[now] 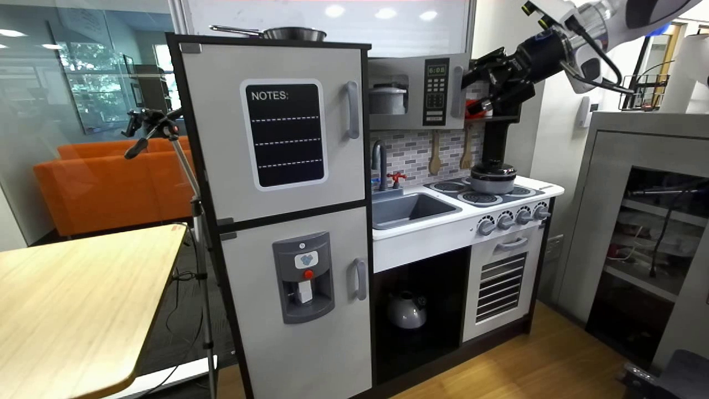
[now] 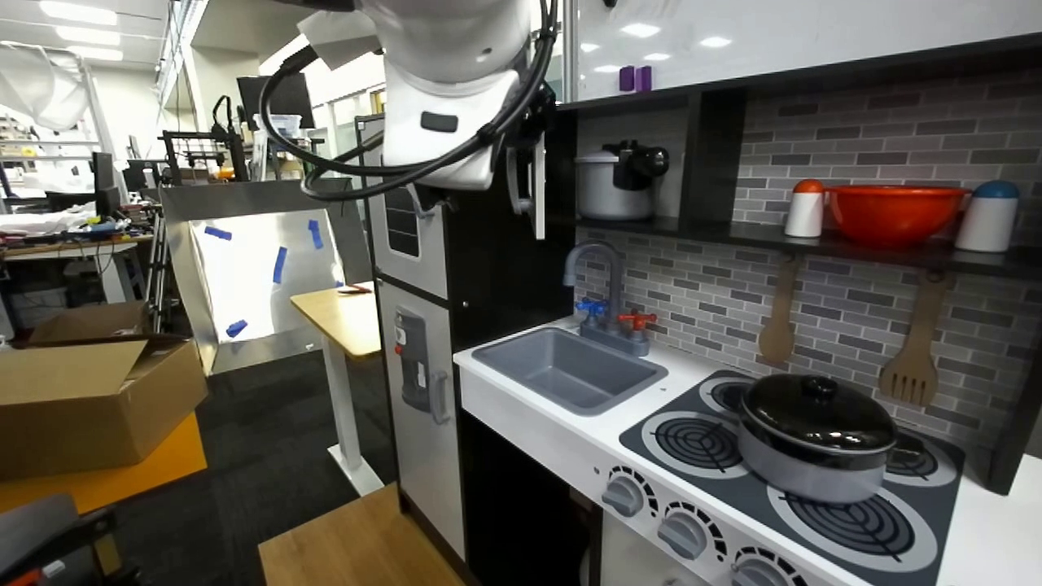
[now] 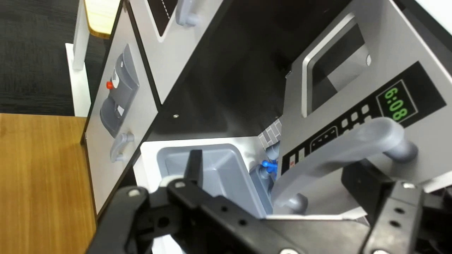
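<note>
The grey microwave door (image 1: 415, 93) stands swung out from its shelf compartment. In exterior view 2 the door (image 2: 539, 185) shows nearly edge-on, partly behind the arm. A grey pot (image 2: 615, 184) sits inside the uncovered compartment. My gripper is open, its fingers wide apart. In the wrist view the door's curved grey handle (image 3: 339, 156) crosses the space between them, close to the right finger (image 3: 364, 182). Whether that finger touches the handle I cannot tell. From exterior view 1, the gripper (image 1: 477, 86) is beside the handle (image 1: 457, 92).
Below are the sink (image 2: 576, 366) and a stove with a black-lidded pot (image 2: 820, 430). An orange bowl (image 2: 894, 210) and two shakers stand on the right shelf. The tall fridge (image 1: 286, 133) flanks the door's hinge side. A pan (image 1: 292, 33) rests on top.
</note>
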